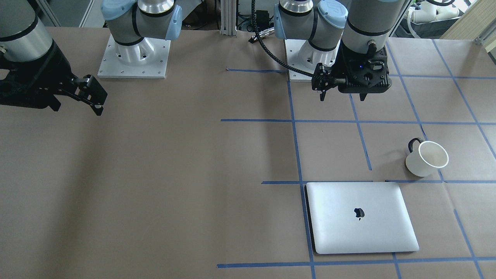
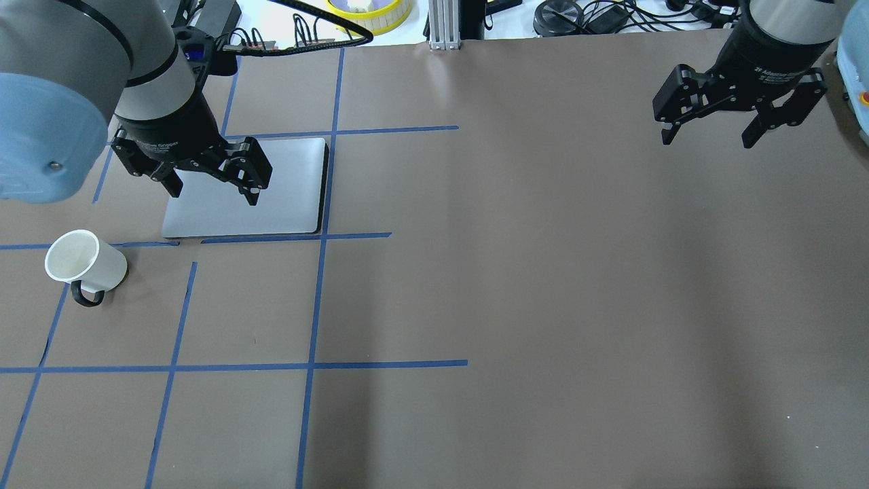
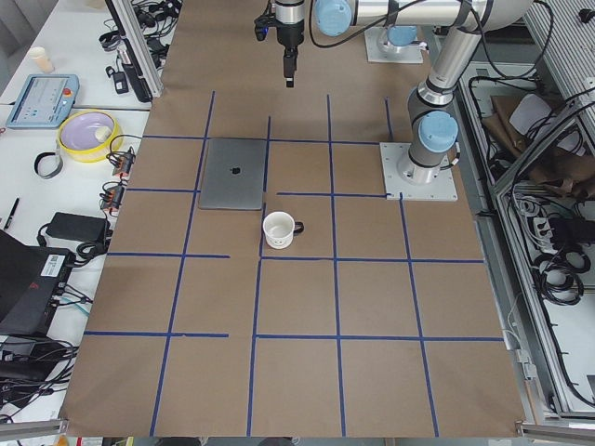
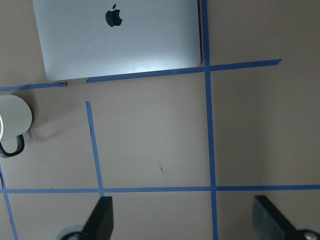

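Note:
A closed silver laptop [image 1: 360, 223] lies on the taped floor-like table, also seen in the top view [image 2: 252, 187]. A white mug [image 1: 425, 158] with a black handle stands upright beside it [image 3: 279, 229]. My gripper [image 2: 213, 195] hangs above the table near the laptop; in the wrist view its fingertips [image 4: 100, 220] are spread wide at the bottom edge, open with nothing between them.
A second arm [image 1: 74, 97] hangs at the other side. Blue tape [image 1: 297, 153] forms a grid on the tabletop. The large middle area is clear. A side bench with a yellow tub [image 3: 86, 135] and cables lies beyond one edge.

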